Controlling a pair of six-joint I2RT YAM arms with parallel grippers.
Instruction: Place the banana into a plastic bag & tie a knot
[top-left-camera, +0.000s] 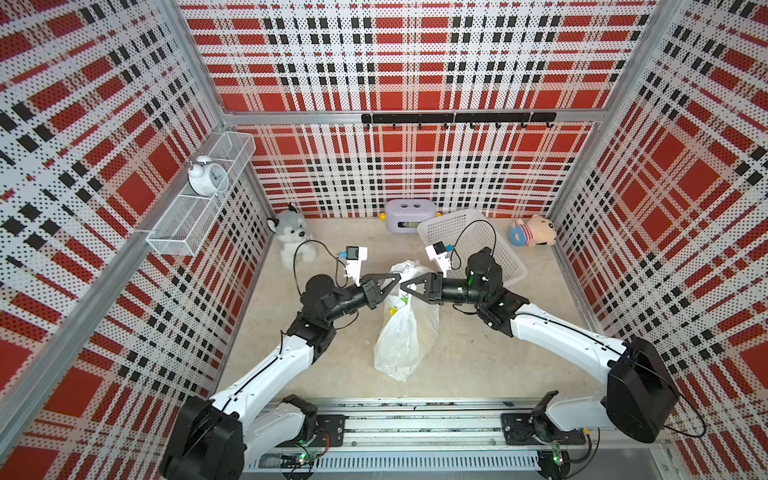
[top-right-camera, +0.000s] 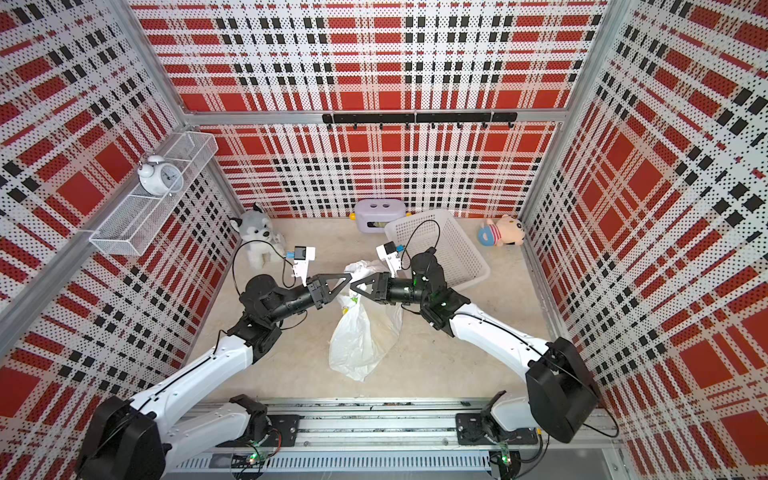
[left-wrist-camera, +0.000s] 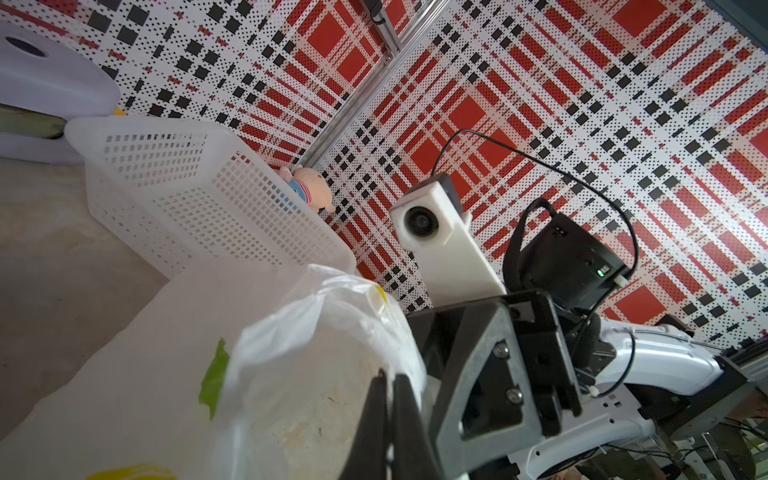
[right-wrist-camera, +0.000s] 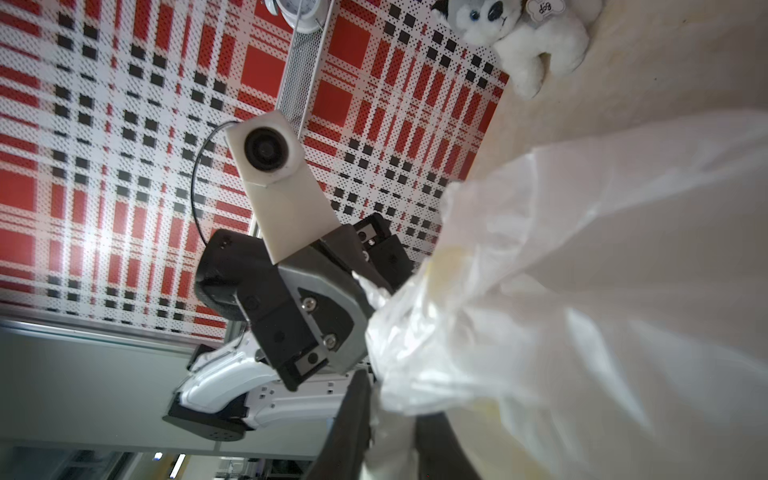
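A white plastic bag (top-left-camera: 404, 344) with green and yellow print stands at the middle of the table, its top raised between my two grippers. My left gripper (top-left-camera: 397, 278) is shut at the bag's crumpled top, with a thin bit of white plastic between its fingers in the left wrist view. My right gripper (top-left-camera: 406, 286) faces it, almost touching; in the right wrist view its fingers are part open around bunched bag plastic (right-wrist-camera: 392, 440). A banana cannot be made out for sure inside the bag.
A white basket (top-right-camera: 460, 248) stands back right, a lavender toy (top-left-camera: 409, 209) at the back, a husky plush (top-left-camera: 289, 236) back left and a small doll (top-left-camera: 537, 232) at right. A wire shelf with a clock (top-left-camera: 206, 177) hangs on the left wall. The front corners are clear.
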